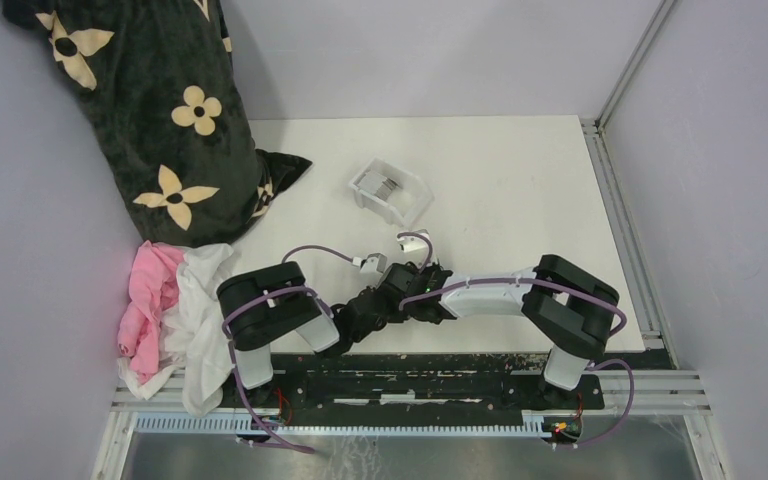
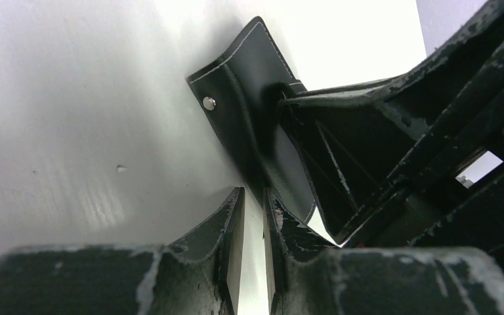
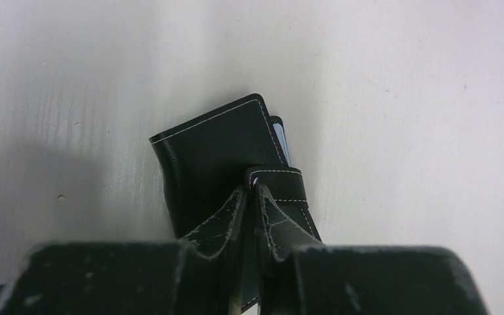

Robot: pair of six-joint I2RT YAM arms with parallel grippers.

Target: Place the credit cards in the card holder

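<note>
A black folding card holder (image 3: 216,141) with pale stitching rests on the white table, its strap (image 3: 285,184) lying across one side. From under that side peeks a pale bluish edge (image 3: 281,139), perhaps a card. My right gripper is at the strap, its fingertips a narrow gap apart; whether the strap is pinched is unclear. In the left wrist view the holder (image 2: 252,62) shows a metal snap (image 2: 209,103). My left gripper stands open, fingertips by the holder's side edge. From above, both arms' ends hide the holder.
A white open box (image 1: 418,200) holding grey flat pieces (image 1: 376,184) is farther back. Pink cloth (image 1: 148,305) and white cloth (image 1: 205,320) lie at the left, below a dark flowered cover (image 1: 180,130). Much of the table's right side is bare.
</note>
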